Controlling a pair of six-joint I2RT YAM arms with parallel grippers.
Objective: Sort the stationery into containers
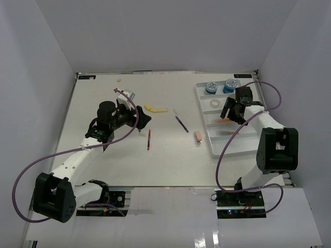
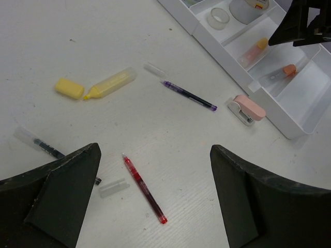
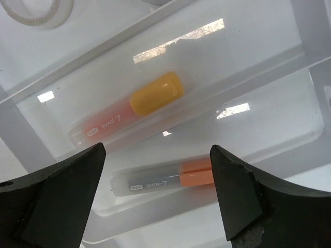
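My right gripper (image 1: 227,108) stands open over the white divided organizer (image 1: 222,150), above two markers in separate compartments: a pink-orange one (image 3: 111,118) and a grey-orange one (image 3: 155,180). My left gripper, open and empty, is over the left of the table. Below it lie a red pen (image 2: 145,188), a dark pen (image 2: 51,151) and a clear cap (image 2: 114,187). Beyond are an uncapped yellow highlighter (image 2: 113,82), its cap (image 2: 69,88), a purple pen (image 2: 189,95) and a clear cap (image 2: 155,70). A pink stapler (image 2: 250,107) sits beside the organizer.
Tape rolls (image 1: 214,103) and two blue-topped containers (image 1: 211,88) occupy the organizer's rear compartments. The table's middle front (image 1: 170,165) is clear, as is its back left. Walls stand at both sides and behind.
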